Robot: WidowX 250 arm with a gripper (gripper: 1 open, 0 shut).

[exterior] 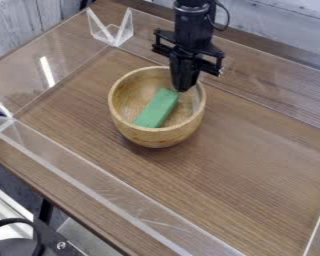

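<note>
A round tan bowl (128, 103) sits on the wooden table (230, 190), holding a green oblong block (157, 108). The black gripper (182, 82) reaches down from the top over the bowl's back-right part, its fingers shut with nothing visible between them, right of and behind the green block.
A clear plastic V-shaped piece (111, 27) stands at the back left. Black cables (16, 235) lie at the lower left corner, off the table's edge. The right and front of the table are clear.
</note>
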